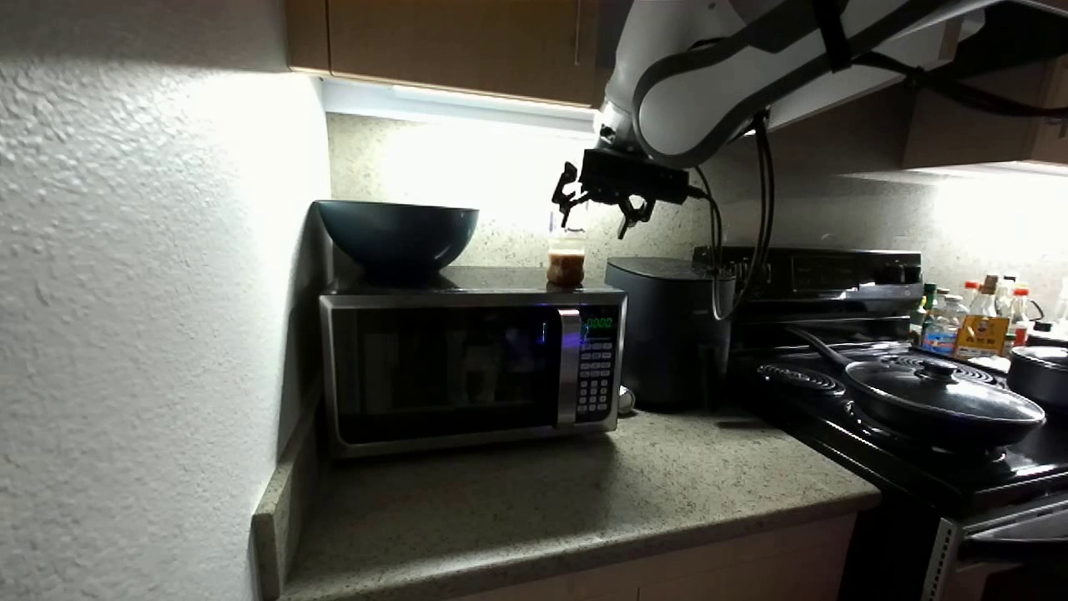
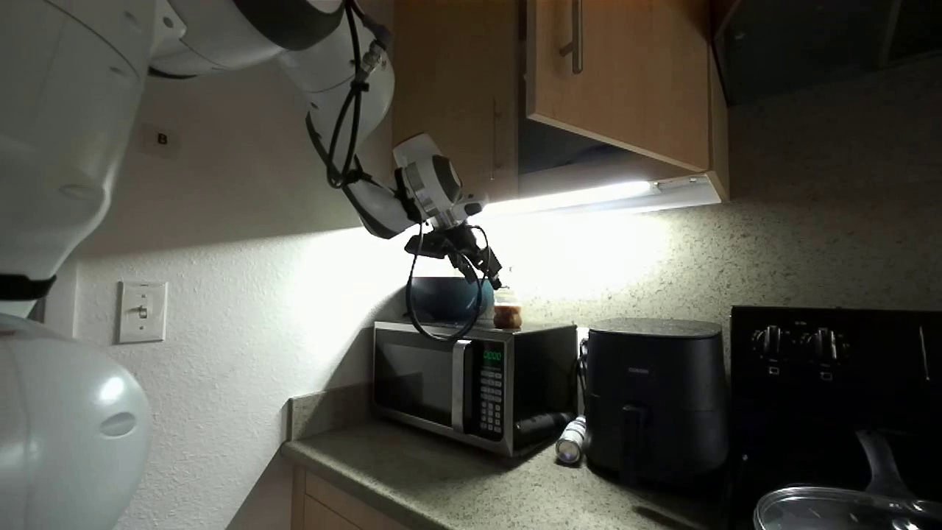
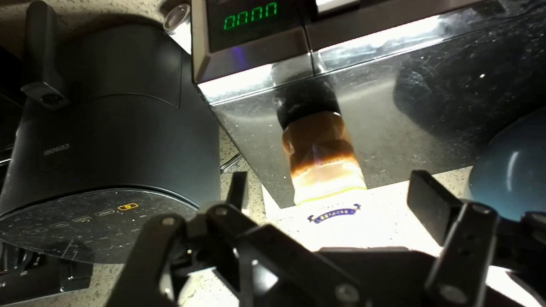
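Note:
A clear bottle (image 1: 566, 266) with brown contents stands upright on top of the microwave (image 1: 471, 371), near its right front corner. In the wrist view the bottle (image 3: 321, 148) appears between and beyond the fingers, its upper part washed out by the bright light. My gripper (image 1: 593, 225) is open above the bottle, with nothing held. Exterior view 2 also shows the gripper (image 2: 486, 275) up by the bottle (image 2: 507, 314); whether a finger touches it there cannot be told. A dark blue bowl (image 1: 398, 237) rests on the microwave's left side.
To the microwave's right stands a black air fryer (image 1: 666, 330), with a stove (image 1: 831, 290) and lidded pan (image 1: 941, 396) beyond. Cabinets (image 1: 450, 45) hang overhead. A flashlight-like object (image 2: 572, 440) lies beside the microwave. The front counter (image 1: 561, 501) is clear.

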